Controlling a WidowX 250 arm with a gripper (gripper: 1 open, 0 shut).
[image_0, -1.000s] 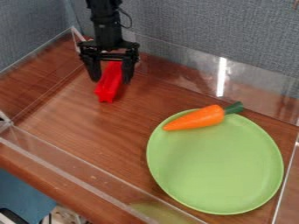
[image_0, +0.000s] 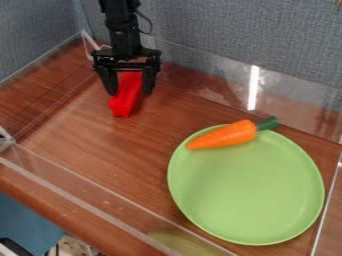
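My black gripper (image_0: 126, 71) is low at the back left of the wooden surface, open, its fingers around the upper part of a red elongated object (image_0: 124, 99). I cannot tell whether they touch it. An orange toy carrot (image_0: 222, 136) with a green top lies on the upper edge of a large green plate (image_0: 246, 197) at the right.
Clear walls (image_0: 254, 90) border the wooden surface (image_0: 100, 150), with grey padded panels behind. The middle and front left of the surface are clear.
The gripper has shifted very slightly over the red object. The carrot and plate have not moved.
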